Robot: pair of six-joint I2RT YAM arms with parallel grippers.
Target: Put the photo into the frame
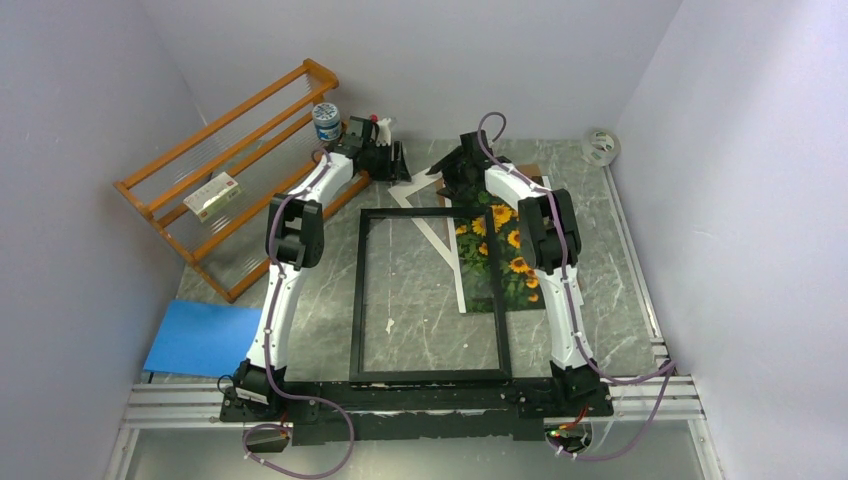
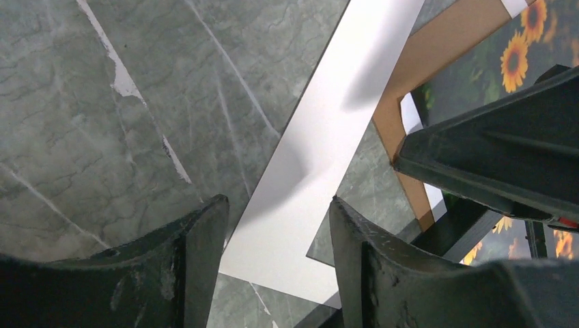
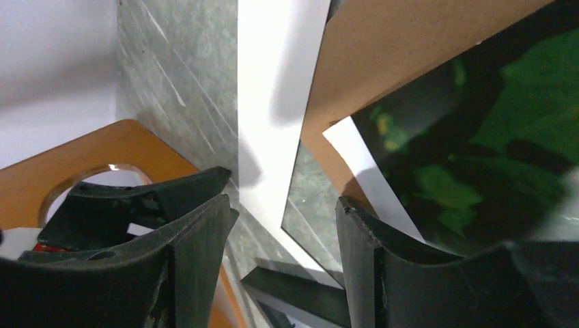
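Note:
The black frame (image 1: pixel 355 300) lies on the marble surface at front centre. Right of it, partly under its side, the sunflower photo (image 1: pixel 525 270) lies on brown board (image 2: pixel 444 41). A white mat strip (image 2: pixel 307 143) forms an angle behind the frame. My left gripper (image 1: pixel 390 165) is open over the mat's left corner, with white strip below its fingers in the left wrist view (image 2: pixel 273 225). My right gripper (image 1: pixel 450 170) is open over the mat and board's back edge, with nothing seen held between its fingers in the right wrist view (image 3: pixel 283 225).
A wooden rack (image 1: pixel 230 130) with a jar (image 1: pixel 326 120) and a box (image 1: pixel 212 195) stands at left. A blue mat (image 1: pixel 200 335) lies front left, a tape roll (image 1: pixel 600 147) back right. Pale walls enclose the sides and back.

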